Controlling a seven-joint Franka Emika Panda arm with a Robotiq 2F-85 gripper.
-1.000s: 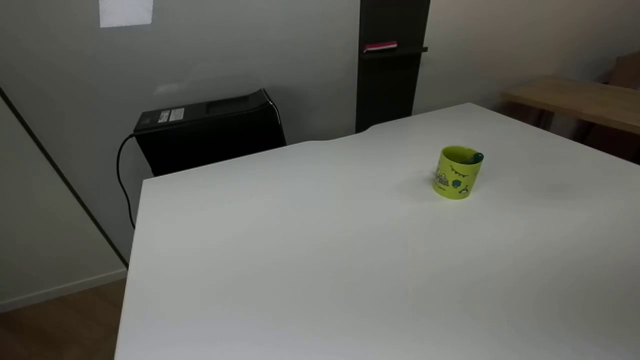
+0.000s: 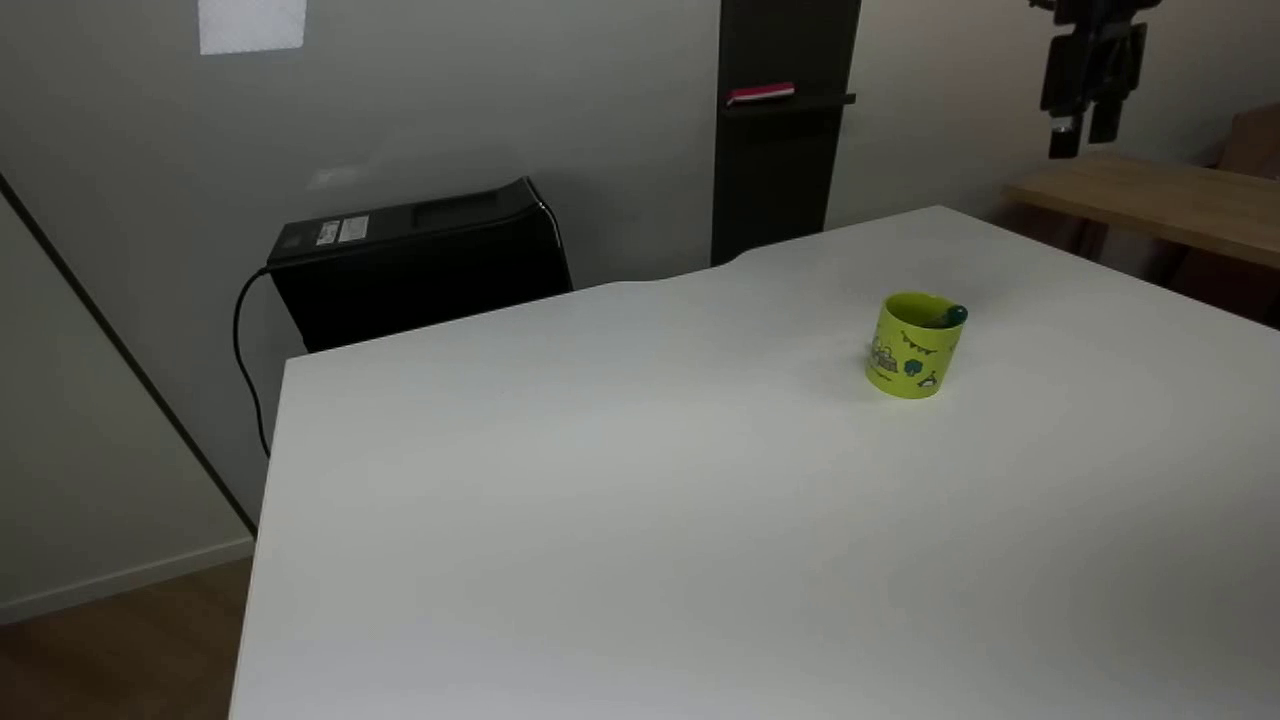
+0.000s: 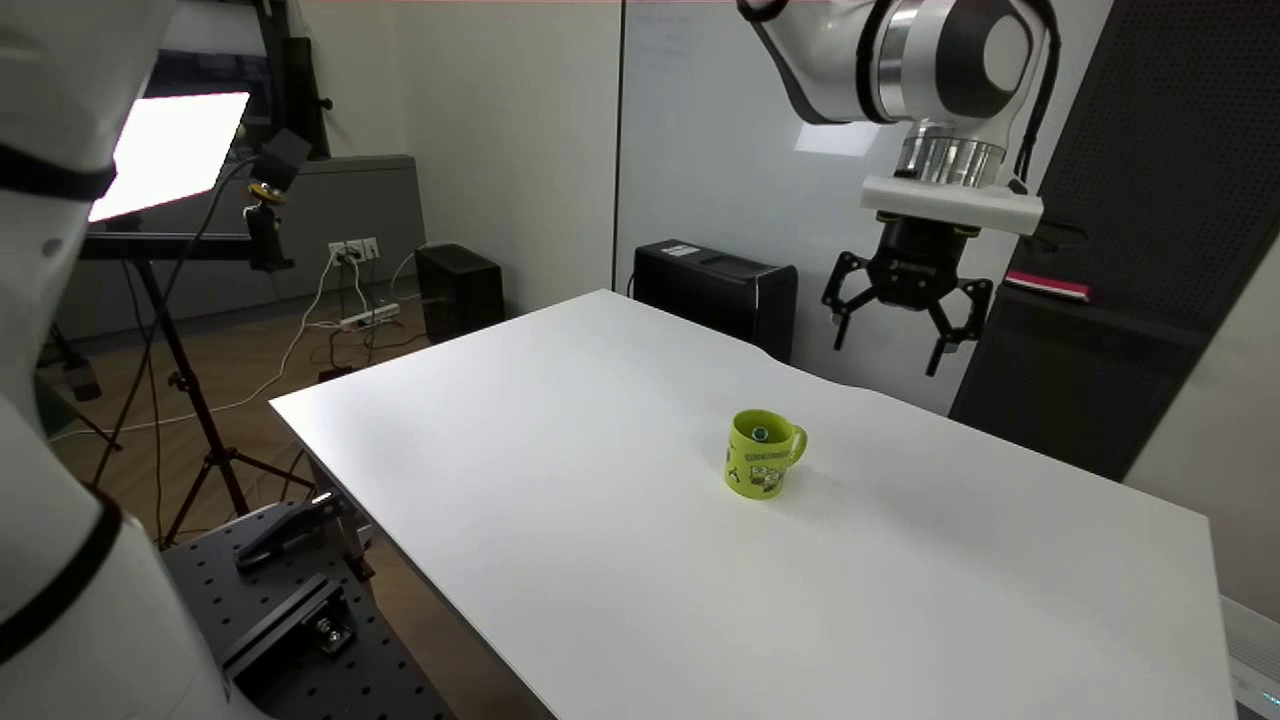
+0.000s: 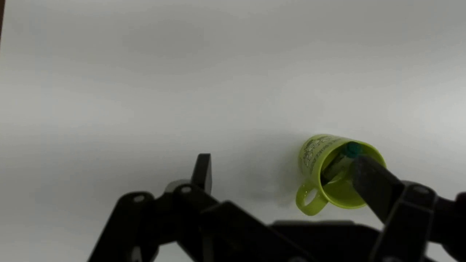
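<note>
A lime-green mug with printed pictures stands upright on the white table, alone there. Its handle shows in the second exterior view. Inside it leans a small object with a dark green cap, also seen from above in the wrist view, where the cap pokes towards the rim. High above the table hangs my gripper, open and empty, its fingers wide apart. In the wrist view one finger overlaps part of the mug, but the exterior views show the gripper well clear of it.
Apart from the mug, the white table is bare. Behind its far edge stand a black box-like device and a dark panel. A wooden surface lies beyond the table at the right.
My gripper has come into the top right of the first exterior view, where it was absent before. The mug and the capped object inside it have not moved.
</note>
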